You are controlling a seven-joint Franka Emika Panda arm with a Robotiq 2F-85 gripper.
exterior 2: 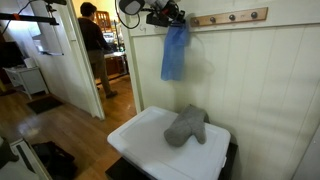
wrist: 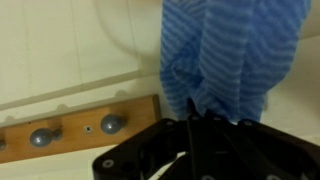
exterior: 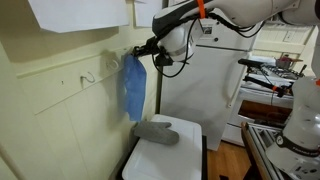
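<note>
A blue cloth (exterior: 134, 88) hangs down along the cream panelled wall. My gripper (exterior 2: 178, 20) is at the cloth's top, shut on it, and the fabric drops almost straight below. In the wrist view the striped cloth (wrist: 228, 45) bunches together at my gripper, pinched between the fingertips. A wooden peg rack (exterior 2: 230, 17) is fixed to the wall beside the gripper. Its near end and two dark knobs show in the wrist view, left of the cloth and clear of it.
A grey oven mitt (exterior 2: 187, 126) lies on a white tabletop (exterior 2: 140, 130) below the cloth. Bare tabletop surrounds the mitt. A person (exterior 2: 93, 45) stands in the room beyond the doorway. A white cabinet (exterior: 56, 14) juts from the wall at upper left.
</note>
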